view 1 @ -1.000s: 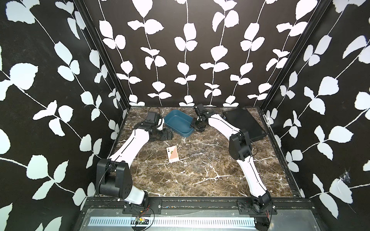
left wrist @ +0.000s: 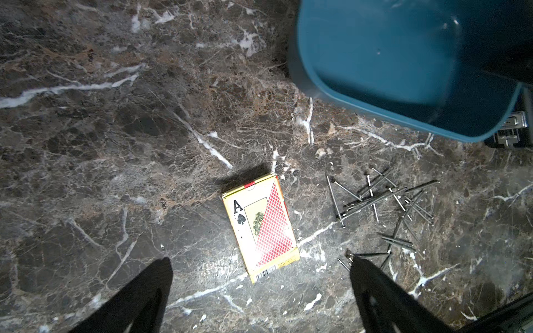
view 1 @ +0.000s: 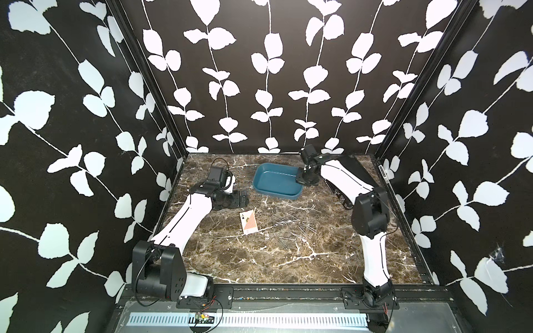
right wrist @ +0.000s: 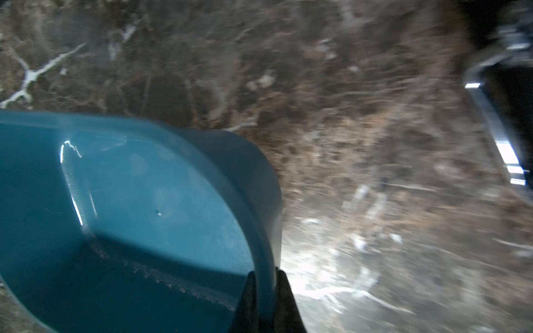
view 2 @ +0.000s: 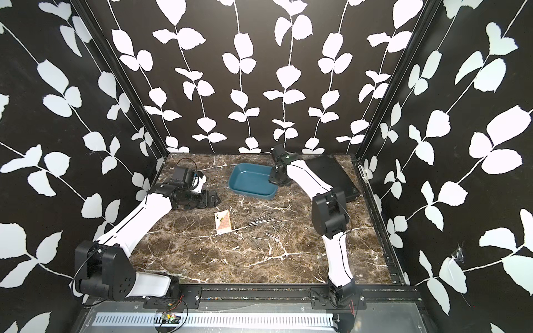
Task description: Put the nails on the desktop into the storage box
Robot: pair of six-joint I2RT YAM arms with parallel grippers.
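The blue storage box (view 1: pixel 276 191) is at the back middle of the desktop, with no nails visible in it. Clamped on the box's right rim is my right gripper, one finger inside the wall and one outside. Several loose nails (left wrist: pixel 383 199) lie in a scattered heap on the marble, in front of the box and right of the card pack. Over the left side of the desktop hangs my left gripper, its fingers wide apart and nothing between them.
An ace-of-spades card pack (left wrist: pixel 261 227) lies flat between the left arm and the nails. A black case (view 2: pixel 333 174) rests at the back right, partly behind the right arm. The front desktop is clear.
Box and right arm have moved right, and the box has turned straighter. The left arm has shifted slightly.
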